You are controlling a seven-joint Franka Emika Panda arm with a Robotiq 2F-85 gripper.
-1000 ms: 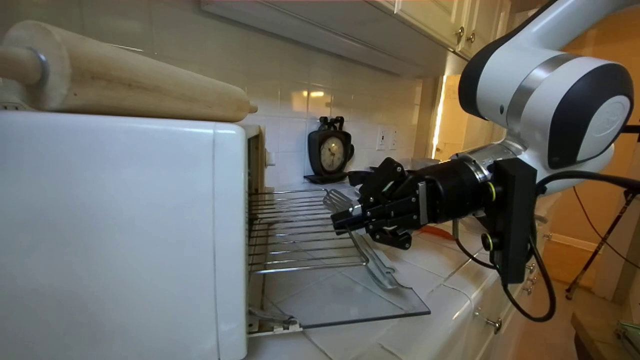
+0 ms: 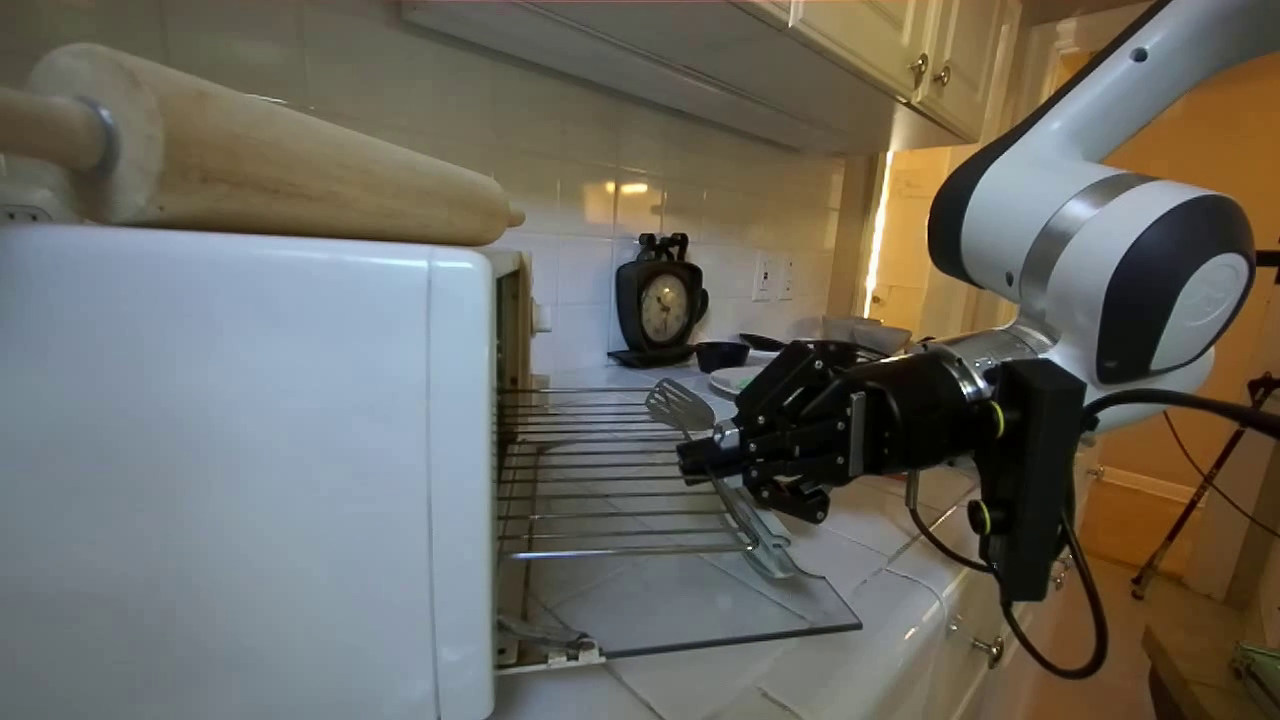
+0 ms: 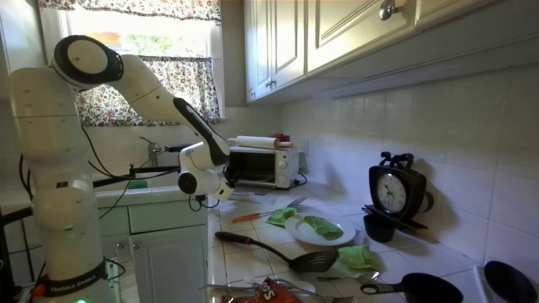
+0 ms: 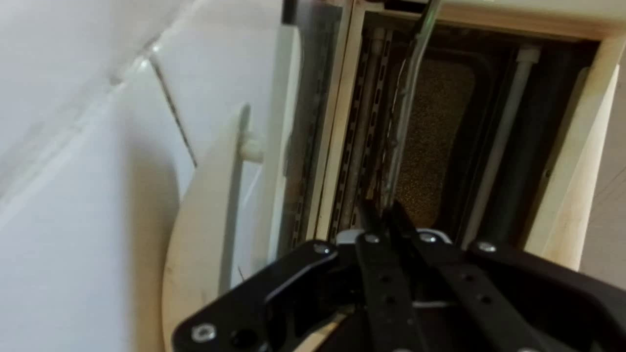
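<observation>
A wire rack (image 2: 624,552) sticks out of the white toaster oven (image 2: 240,456), above its lowered glass door (image 2: 708,612). My gripper (image 2: 704,460) is shut on the rack's front edge in exterior view 1. In the wrist view, the gripper points into the oven's dark interior (image 4: 434,141), its fingertips meeting a thin rail that runs upward. Exterior view 2 shows the arm in front of the oven (image 3: 285,169), with the fingers mostly hidden.
On the oven lies a wooden rolling pin (image 2: 300,162). A black clock (image 3: 391,192) stands by the wall. Nearer on the counter are a white plate (image 3: 298,229) with green leaves, a black slotted spatula (image 3: 313,261) and a black measuring cup (image 3: 434,288). Cabinets hang overhead.
My gripper has shifted slightly right and down, away from the oven, and the rack's front edge has moved with it. The rolling pin sits slightly farther right.
</observation>
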